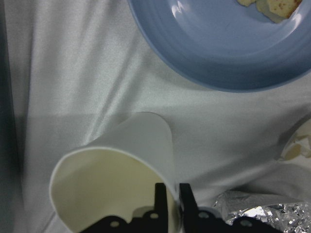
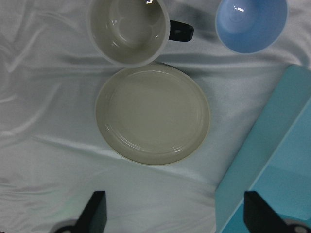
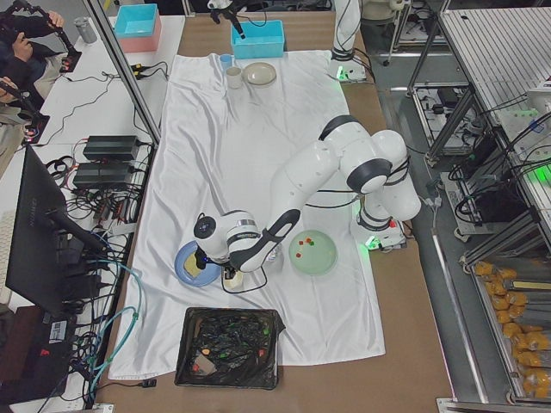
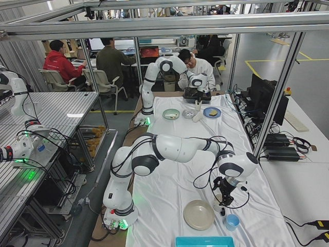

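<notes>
In the left wrist view a white cup (image 1: 116, 141), tilted, has its rim between the fingers of my left gripper, which is shut on it beside a blue plate (image 1: 209, 43) with a pale yellow slice of bread. Crumpled foil (image 1: 262, 218) lies at lower right. My right gripper is open above the cloth, facing a beige plate (image 2: 153, 114), a mug (image 2: 126, 29) with a dark handle, a blue cup (image 2: 250, 22) and a turquoise bin (image 2: 243, 170).
A green plate (image 3: 312, 262) with small orange pieces lies near the left arm. A black lined tray (image 3: 228, 314) stands at that table end. The middle of the white cloth (image 3: 219, 146) is largely clear, with cables and monitors along one side.
</notes>
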